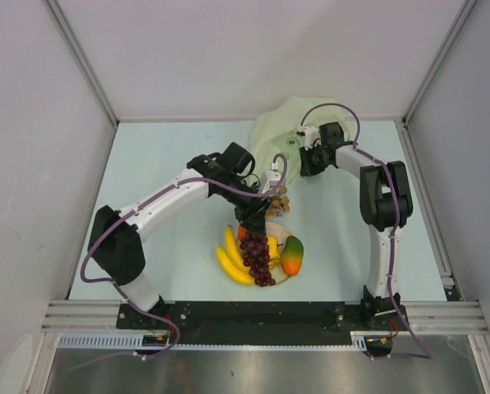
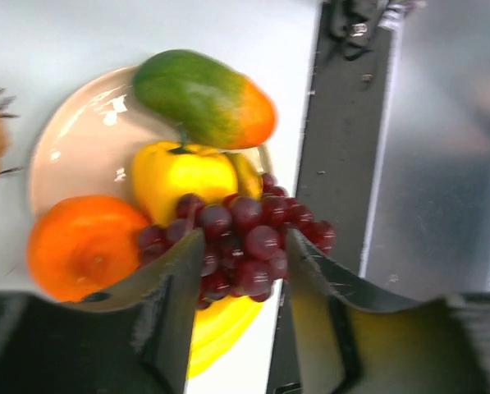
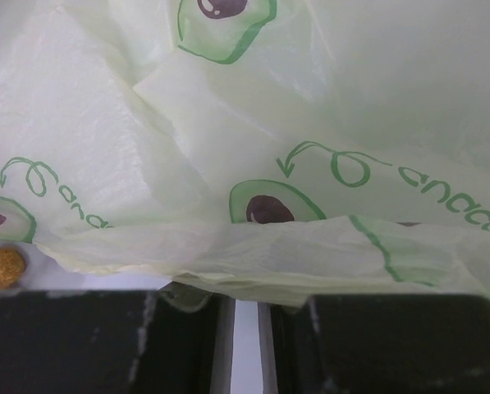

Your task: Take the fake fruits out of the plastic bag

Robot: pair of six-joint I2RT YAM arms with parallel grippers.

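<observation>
Fake fruits lie on and around a beige plate (image 2: 80, 156): dark red grapes (image 2: 245, 246), an orange (image 2: 84, 246), bananas (image 1: 235, 269), a yellow pepper (image 2: 179, 180), a green-orange mango (image 2: 199, 98). My left gripper (image 1: 253, 223) is just above the grapes and orange, fingertips apart, grapes showing between and beyond them. Brown longan-like fruit (image 1: 279, 205) lies behind the plate. The pale plastic bag (image 3: 130, 115) with avocado prints lies at the back. My right gripper is at its front edge, fingers slightly apart, nothing visible between them.
The white table (image 1: 327, 254) is clear to the right of the plate and at the left side. A metal edge (image 2: 441, 148) runs along the front. Walls stand on both sides and at the back.
</observation>
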